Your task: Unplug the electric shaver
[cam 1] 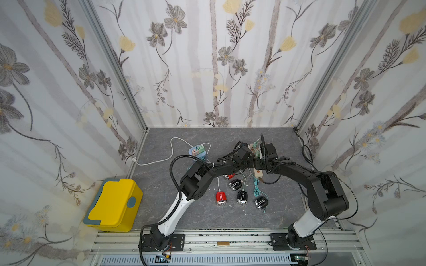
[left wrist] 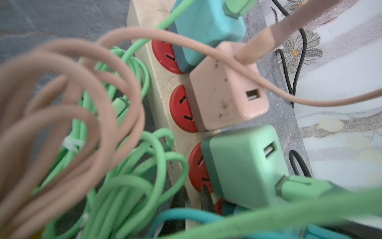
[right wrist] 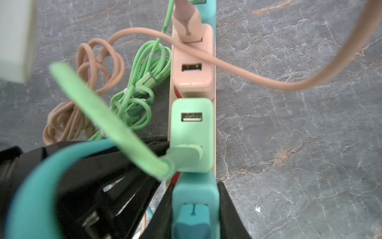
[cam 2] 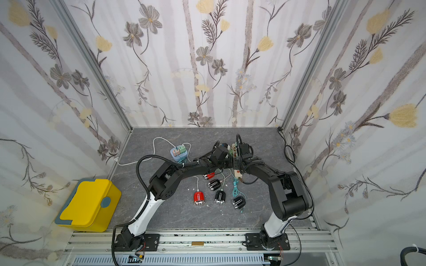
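Observation:
A beige power strip [left wrist: 137, 20] carries pink, green and teal chargers. My left gripper [cam 1: 252, 162] reaches the strip from the left; its dark fingers [right wrist: 107, 175] come up against the strip's side beside the green charger [right wrist: 191, 127], partly hidden by blurred cords, and look shut on the strip. My right gripper straddles the teal charger [right wrist: 195, 185], one finger on each side, fingers part open; firm contact cannot be told. Several shavers lie in front of the strip, including a black shaver [cam 1: 261, 202] near a teal cord bundle [cam 1: 256, 188] and a red shaver [cam 1: 221, 198].
Coiled pink cord [right wrist: 101, 65] and green cord [right wrist: 137, 91] lie left of the strip. A second teal charger sits behind the pink one. A blue plug block [cam 1: 198, 152] and a yellow box [cam 1: 119, 201] stand left. The floor right of the strip is clear.

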